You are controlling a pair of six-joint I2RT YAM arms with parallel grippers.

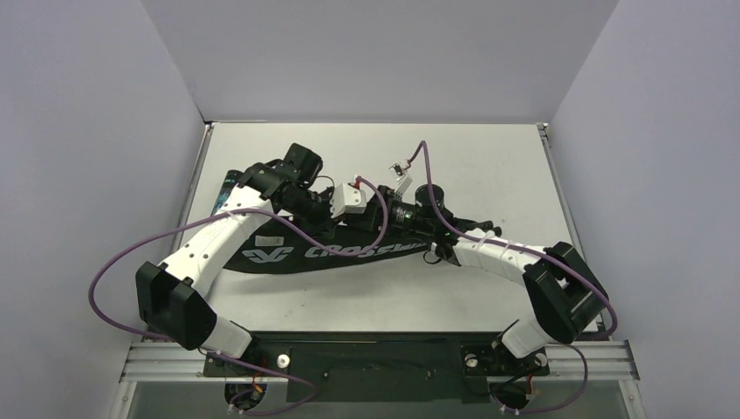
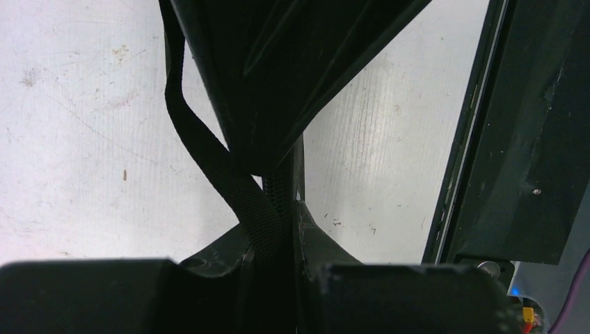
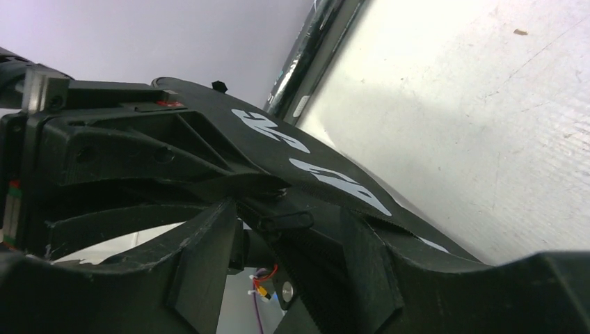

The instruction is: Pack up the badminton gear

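The long black racket bag [image 1: 288,249] with grey lettering lies across the left and middle of the white table, partly covered by both arms. In the left wrist view my left gripper is shut on the black edge of the bag, beside a loose black strap [image 2: 202,149]. My right gripper stands open over the bag in the right wrist view. Between its fingers shows a small zip pull [image 3: 286,222], not gripped. The left gripper's fingers [image 3: 132,153] are close beside it. No rackets or shuttlecocks show; the bag's inside is hidden.
Both arms crowd together over the middle of the table, with a purple cable [image 1: 381,214] looping across. Bare white table [image 1: 497,166] lies at the right and back, and a clear strip [image 1: 349,301] runs along the front. Grey walls enclose the sides and back.
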